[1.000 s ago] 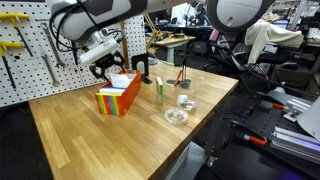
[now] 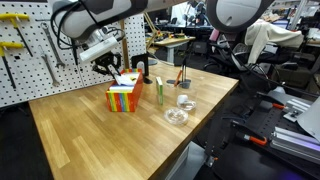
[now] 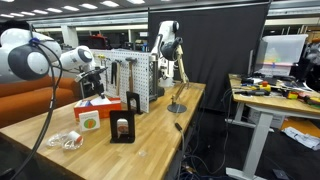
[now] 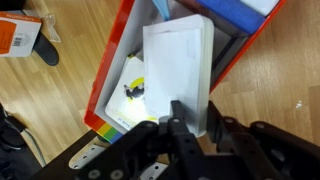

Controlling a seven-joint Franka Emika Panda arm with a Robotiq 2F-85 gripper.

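In the wrist view my gripper is shut on a white, flat, book-like thing [image 4: 175, 62], gripping it by its near end. That thing is over the red box [image 4: 112, 62], overlapping its interior; whether its lower part rests inside cannot be told. The same red box [image 2: 131, 94] stands on the wooden table in the first exterior view, with coloured stripes on its near end. There my gripper [image 2: 113, 74] is low over the box opening. The second exterior view shows the box [image 3: 112, 103] partly hidden behind smaller things.
Inside the box lie a white item with a yellow patch [image 4: 128, 88] and a blue item [image 4: 235, 12]. Clear cups [image 2: 176, 117], a white mug [image 2: 184, 101] and a green-edged upright thing [image 2: 160, 90] stand to its right. The table's near left is clear.
In the first exterior view the box has shifted slightly right and turned, so its striped end faces nearer the camera. My gripper stays over its opening.
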